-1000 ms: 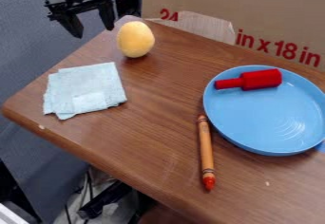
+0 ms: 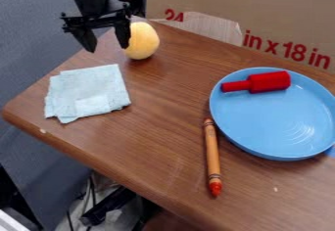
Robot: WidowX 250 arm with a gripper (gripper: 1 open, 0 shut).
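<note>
The black gripper [image 2: 105,34] hangs at the back left over the table edge, its fingers apart with nothing seen between them, just left of a yellow egg-shaped object [image 2: 141,43]. A folded pale cloth [image 2: 86,94] lies at the left of the table. A blue plate [image 2: 275,127] on the right holds a red cylinder with a handle [image 2: 267,82]. An orange crayon [image 2: 213,159] with a red tip lies beside the plate.
A cardboard box [image 2: 242,10] stands along the back of the wooden table [image 2: 144,152]. The middle and front of the table are largely clear. The left edge drops away to a grey area.
The gripper has moved down and to the right, closer to the yellow object and the table. The objects on the table have not moved.
</note>
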